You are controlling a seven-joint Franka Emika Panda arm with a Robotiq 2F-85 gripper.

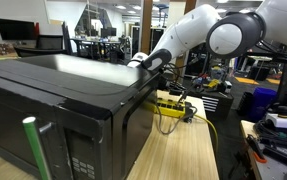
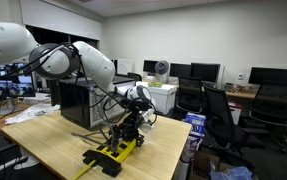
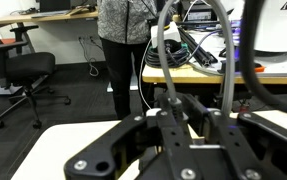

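In the second exterior view my gripper (image 2: 130, 132) is low over the table, at the end of the arm and close against a yellow and black object (image 2: 110, 158). Its dark body and cables crowd the fingers, so what lies between them is too small to make out. The wrist view has the gripper pointing across the pale tabletop (image 3: 68, 150), with grey tubes and dark brackets over its fingertips. From the first exterior view, the yellow object (image 1: 173, 107) shows beyond the black microwave-like box (image 1: 58, 90), partly behind the cables.
The big black box (image 2: 78, 100) stands on the table beside the arm. Bare wood (image 2: 43, 140) lies to its front left. Office chairs (image 2: 223, 120) stand past the table's edge. A person (image 3: 123, 40) is near a cluttered desk (image 3: 188, 75).
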